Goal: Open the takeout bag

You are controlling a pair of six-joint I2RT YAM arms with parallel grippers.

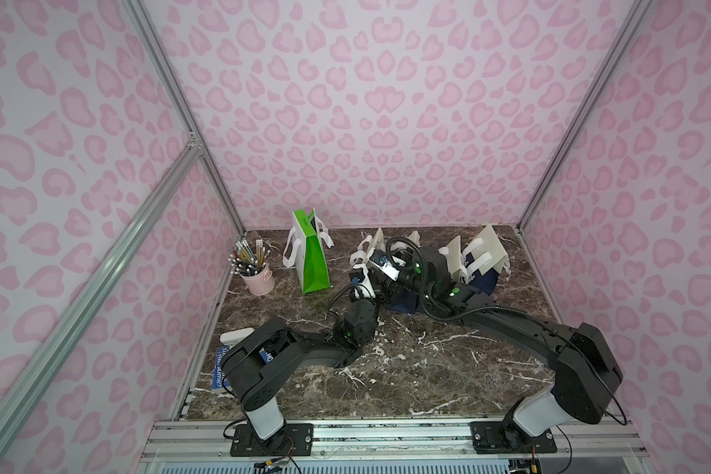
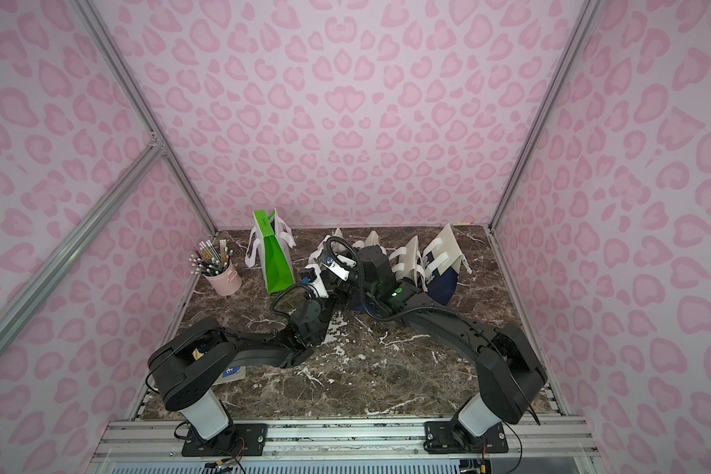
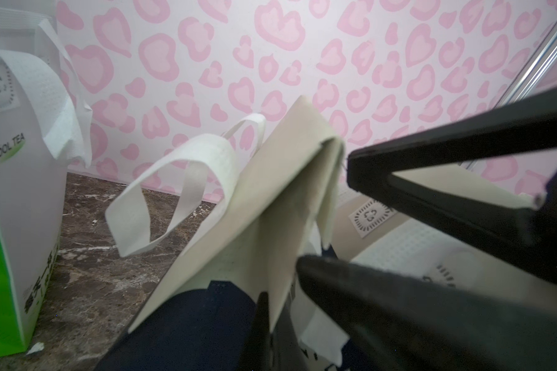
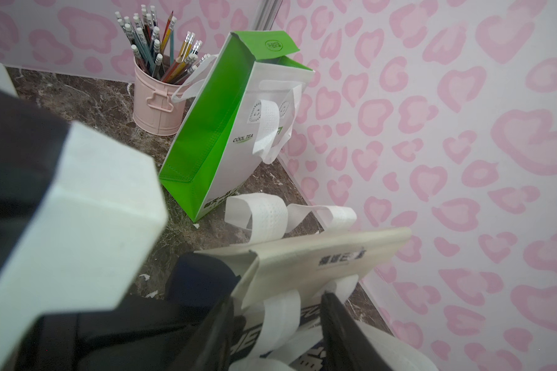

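Note:
The takeout bag, cream-topped with navy sides (image 3: 185, 334) and white handles (image 4: 269, 216), stands at the middle back of the table. In the left wrist view, my left gripper is shut low at the bag's front, and a thin cream edge tapers in between its fingers. The right gripper stands open over the bag's top, its two fingers apart with a white handle (image 4: 281, 315) showing between them. Its dark fingers (image 3: 365, 296) reach in from the right in the left wrist view, near the folded cream corner (image 3: 309, 148). Both arms hide much of the bag from above.
A green and white bag (image 1: 314, 264) stands to the left, with a pink cup of pencils (image 1: 258, 280) beyond it. More cream and navy bags (image 1: 486, 256) crowd the right. The front middle of the table (image 1: 418, 379) is clear.

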